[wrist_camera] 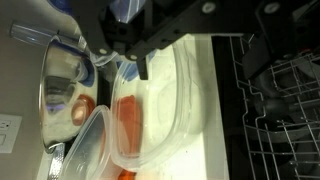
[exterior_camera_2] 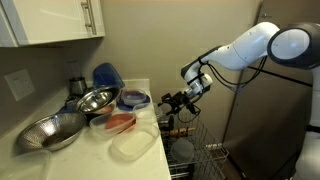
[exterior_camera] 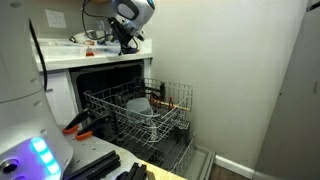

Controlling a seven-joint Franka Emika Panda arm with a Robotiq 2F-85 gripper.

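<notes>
My gripper [exterior_camera_2: 177, 105] is at the counter edge on the dishwasher side, its fingers apart and nothing visible between them. Its dark fingers [wrist_camera: 133, 45] spread across the top of the wrist view. Below them, a clear plastic container [wrist_camera: 160, 105] lies on the white counter [exterior_camera_2: 105, 160], with red-orange shapes showing beside or through it. The dishwasher's pulled-out upper rack [exterior_camera: 115, 118] has a clear bowl-like container [exterior_camera: 141, 107] in it.
A metal bowl [exterior_camera_2: 98, 99], a colander [exterior_camera_2: 53, 133] and several clear tubs crowd the counter's wall side. Overhead hangs a white cabinet [exterior_camera_2: 45, 22]. The lower rack [exterior_camera: 175, 152] is also out; floor shows right of it.
</notes>
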